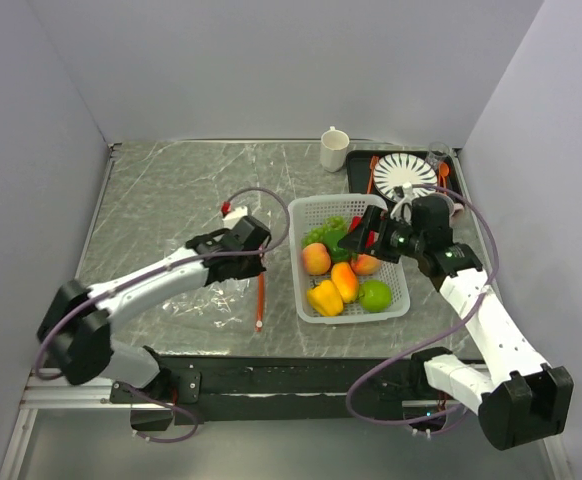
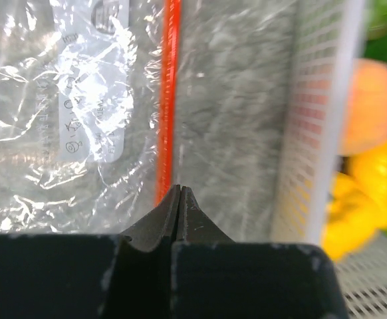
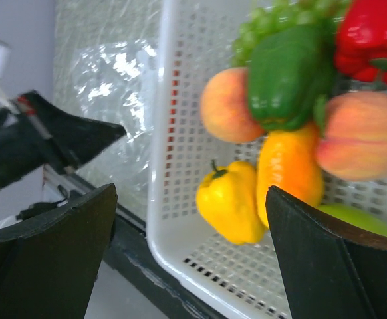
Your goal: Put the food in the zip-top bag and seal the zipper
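A clear zip top bag lies flat on the counter, its red zipper strip along its right side. My left gripper is shut, nothing showing between its fingers, above the strip. My right gripper is open over the white basket. In it are a yellow pepper, mango, green pepper, red pepper, grapes, two peaches and a green fruit.
A black tray with a plate, orange utensils and a glass stands at the back right, beside a white mug. The counter's back left is clear.
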